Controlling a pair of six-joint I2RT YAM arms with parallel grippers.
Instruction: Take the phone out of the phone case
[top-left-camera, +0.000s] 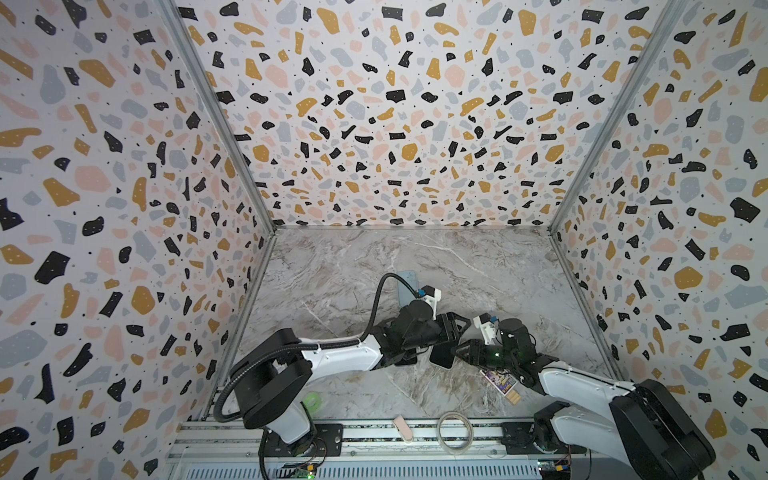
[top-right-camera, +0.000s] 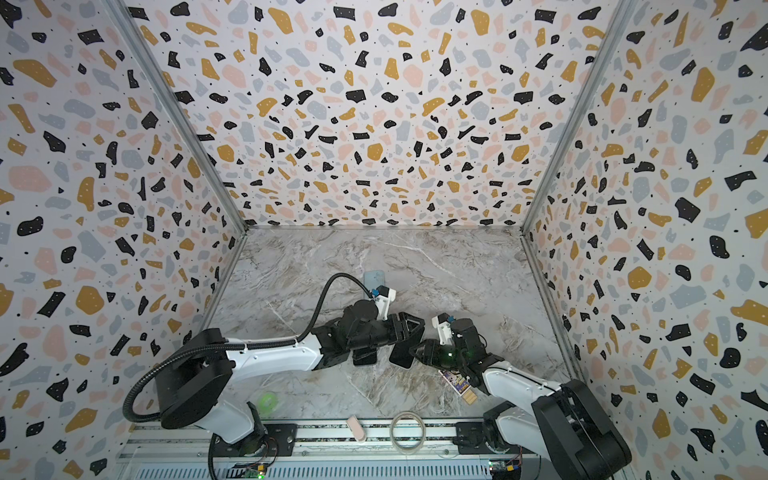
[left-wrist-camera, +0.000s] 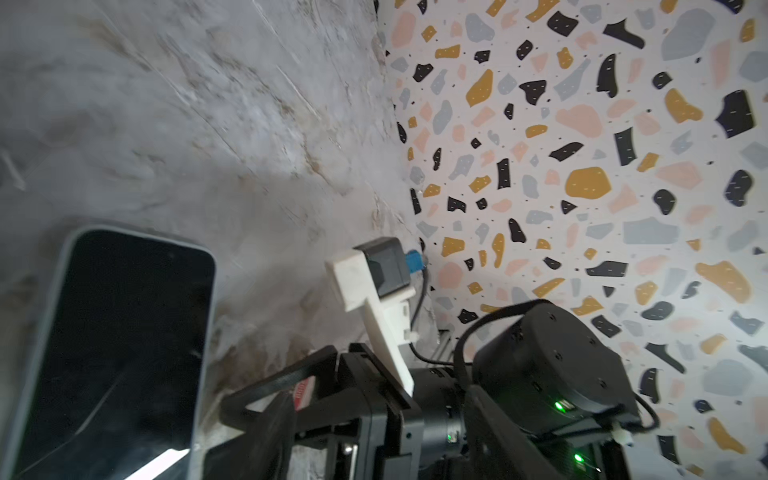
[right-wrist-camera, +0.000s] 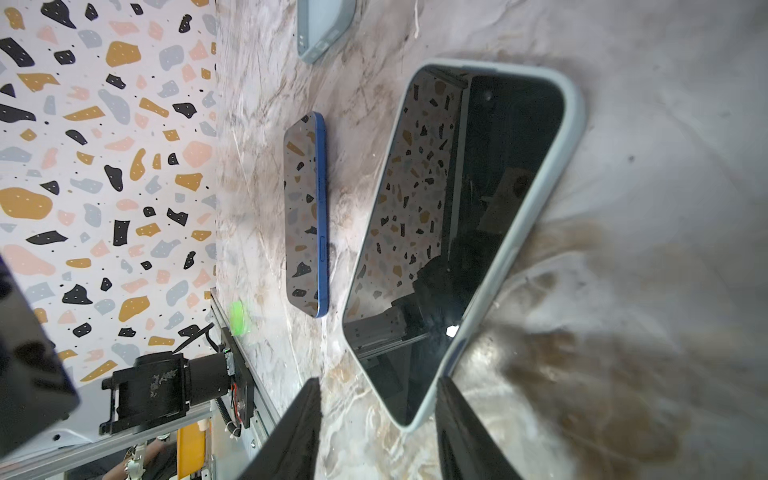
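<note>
A black-screened phone with a pale rim lies on the marble table, also at the lower left of the left wrist view (left-wrist-camera: 112, 344). My left gripper (top-left-camera: 457, 326) hangs above it near its far end; whether the gripper is open or shut is unclear. My right gripper is low at the phone's near corner, its fingertips close to or on the rim; whether anything is between them is hard to see.
A blue-edged phone (right-wrist-camera: 304, 216) lies left of the first, and a light blue case (top-left-camera: 406, 281) lies behind. A colourful item (top-left-camera: 496, 380) is under my right arm, a green object (top-left-camera: 312, 402) at front left. The back of the table is clear.
</note>
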